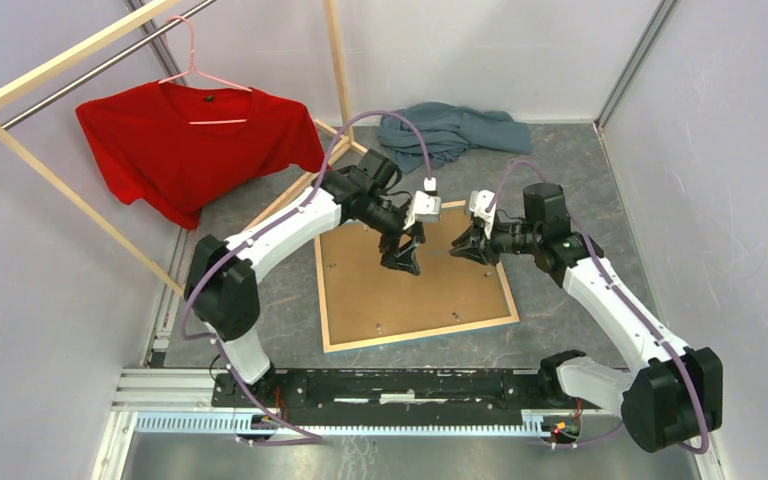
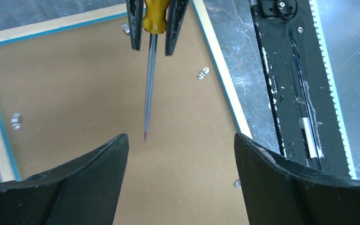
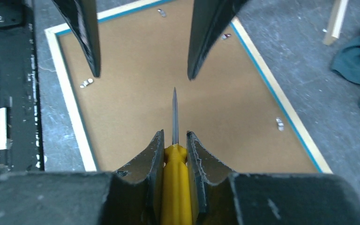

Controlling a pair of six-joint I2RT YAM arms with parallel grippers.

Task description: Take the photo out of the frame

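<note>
Back side up, the picture frame [image 1: 420, 336] lies on the floor, its brown backing board [image 1: 380, 290] in place with several small metal clips [image 2: 203, 73] along the edges. My right gripper is shut on the yellow handle of a screwdriver [image 3: 176, 192]. The screwdriver's thin metal shaft points toward my left gripper. That left gripper hangs over the board, its fingers [image 2: 91, 180] apart with nothing gripped. In the left wrist view, the shaft's tip appears in the space ahead of those fingers; its depth is hard to judge.
A red shirt [image 1: 200, 140] hangs from a wooden rack [image 1: 65, 195] at the left. Crumpled teal cloth [image 1: 455, 132] lies behind the frame. A black rail [image 1: 400, 388] runs along the front. Bare floor [image 1: 570, 270] shows right of the frame.
</note>
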